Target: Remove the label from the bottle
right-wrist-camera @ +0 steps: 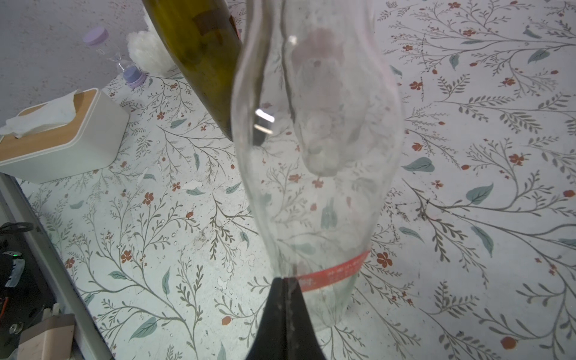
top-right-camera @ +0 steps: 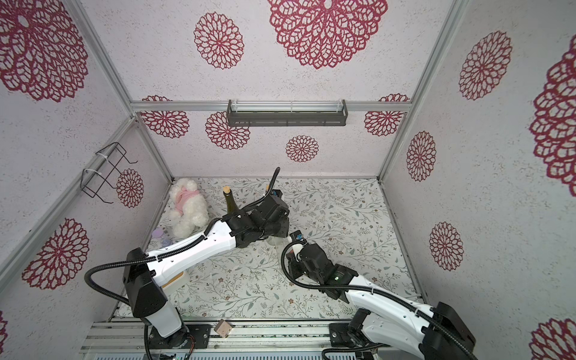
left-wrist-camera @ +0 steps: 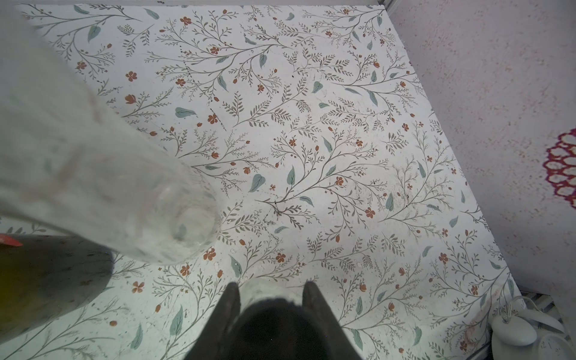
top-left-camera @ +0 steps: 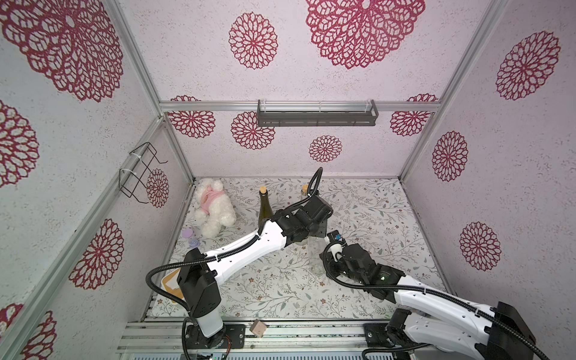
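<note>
A clear plastic bottle (right-wrist-camera: 318, 198) with a red band label (right-wrist-camera: 333, 273) near its base fills the middle of the right wrist view. My right gripper is shut at the label's edge, fingertips together; whether they touch it I cannot tell. The top views show my left gripper's housing (top-left-camera: 318, 219) above the bottle, its fingers hidden. In the left wrist view, my left gripper has dark blurred fingers at the bottom with something pale between them; what it holds is unclear.
A green bottle (top-left-camera: 264, 207) stands behind, a white plush toy (top-left-camera: 213, 207) at back left. A tissue box (right-wrist-camera: 90, 138) and a small purple-capped sand timer (right-wrist-camera: 108, 48) are on the left. The table's right side (top-right-camera: 354, 222) is clear.
</note>
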